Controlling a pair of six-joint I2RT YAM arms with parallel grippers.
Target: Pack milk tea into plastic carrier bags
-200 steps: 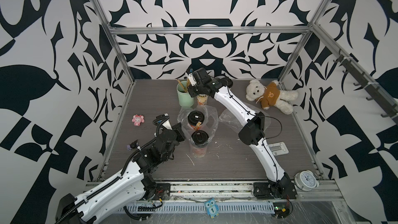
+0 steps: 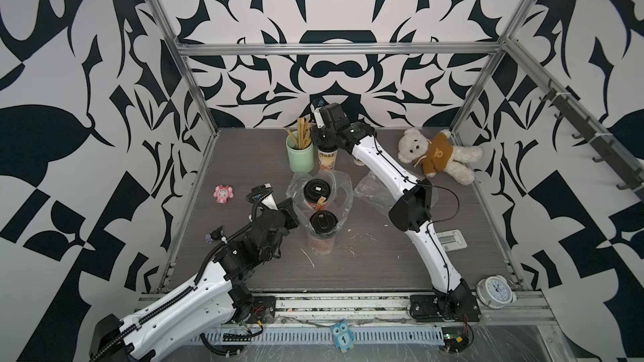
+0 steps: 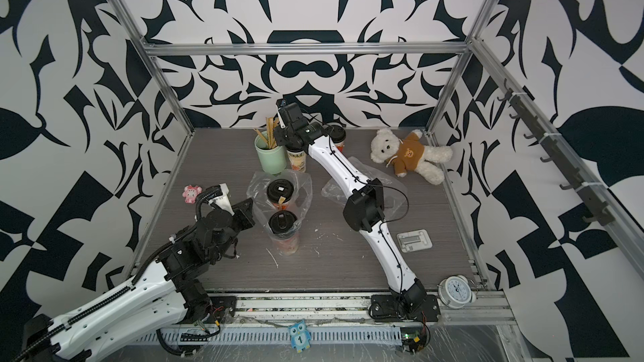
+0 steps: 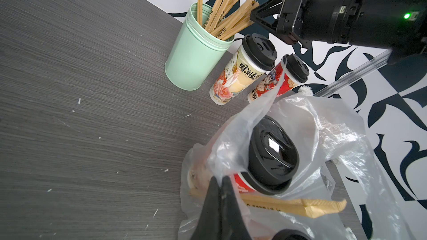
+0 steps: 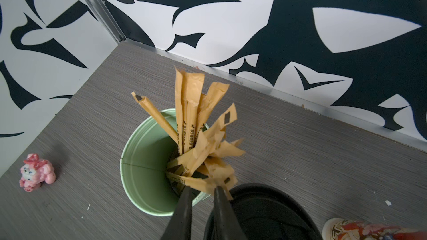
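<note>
A clear plastic bag (image 2: pixel 344 187) stands mid-table around two black-lidded cups, the rear cup (image 2: pixel 316 191) and the front cup (image 2: pixel 323 222). A paper-wrapped straw (image 4: pixel 289 205) lies in it beside the rear cup. My left gripper is shut on the bag's near edge, thin film at its fingertips. Behind stands a green holder (image 4: pixel 195 55) full of wrapped straws (image 5: pixel 191 124). My right gripper is at the straws' upper ends, its fingers partly apart; no straw shows clearly between them. Below it stands a cream patterned cup (image 3: pixel 296 159).
A red cup (image 4: pixel 278 80) stands right of the cream one. Another flat clear bag (image 2: pixel 375 191) lies under the right arm. A teddy bear (image 2: pixel 439 155) lies at the back right, a pink toy (image 2: pixel 223 193) at the left. The front right of the table is mostly clear.
My right gripper has moved up and slightly right, showing more of the cream cup below. The left arm and the bag look unchanged.
</note>
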